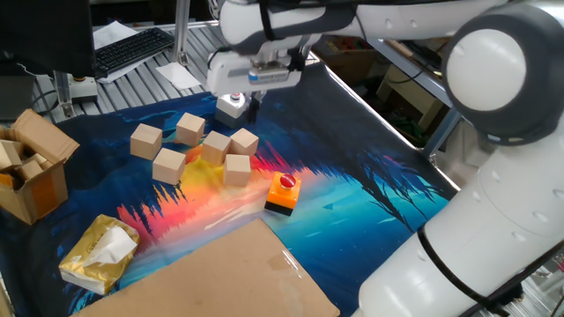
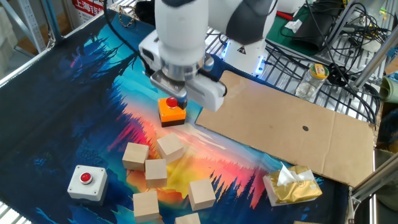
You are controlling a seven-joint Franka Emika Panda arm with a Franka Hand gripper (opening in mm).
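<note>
Six plain wooden cubes stand in a loose cluster on the printed cloth, one of them a cube [image 1: 146, 141] at the cluster's left in exterior view 1. Beside them is an orange box with a red button [image 1: 283, 192], also seen as the orange button box [image 2: 171, 112] in exterior view 2. A white box with a red button [image 1: 233, 107] sits at the back, and shows as the white button box [image 2: 87, 184] at lower left. My gripper [image 1: 254, 113] hangs in the air, its dark fingertips small and apart from the cubes. Whether they are parted is unclear.
A cardboard box [image 1: 35, 176] holding wooden pieces stands at the left edge. A gold tissue pack [image 1: 100, 254] and a flat cardboard sheet [image 1: 211, 280] lie in front. The dark cloth [image 2: 50, 112] at exterior view 2's left is clear except for the white button box.
</note>
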